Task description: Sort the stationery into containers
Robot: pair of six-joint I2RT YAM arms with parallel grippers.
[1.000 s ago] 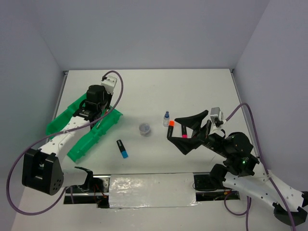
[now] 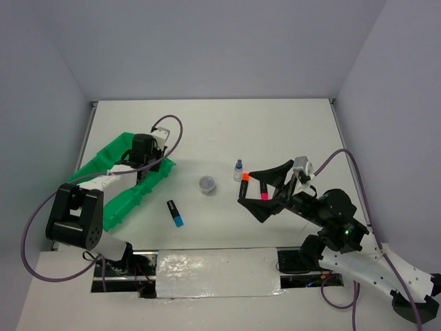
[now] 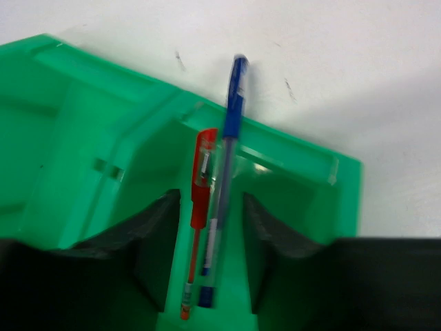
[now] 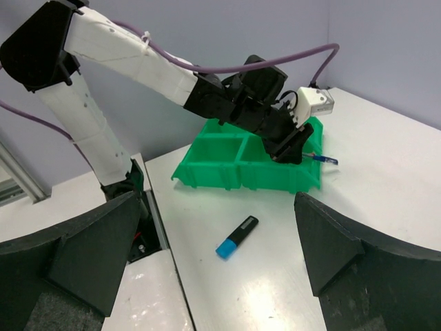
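Observation:
In the left wrist view a blue pen (image 3: pixel 231 131) leans across the rim of the green tray (image 3: pixel 296 158), its cap end sticking out over the table. Beside it a red pen (image 3: pixel 200 186) lies inside the same compartment. My left gripper is part open above them, with gaps on both sides of the pens. From the right wrist view, the blue pen's end (image 4: pixel 325 159) pokes past the tray by that gripper. My right gripper (image 2: pixel 246 189) is open and empty, raised over the right side. A black marker with a blue cap (image 2: pixel 175 214) lies on the table.
A small round grey item (image 2: pixel 207 184) sits mid-table, with a clear bottle with a blue cap (image 2: pixel 238 169) to its right. Orange-capped (image 2: pixel 244 181) and pink-ended (image 2: pixel 264 191) black markers lie near the right gripper. The back of the table is bare.
In the top view my left gripper has moved slightly to the right and toward the table's front, over the tray's right end. The right arm looks nearly still, and the table items have not moved.

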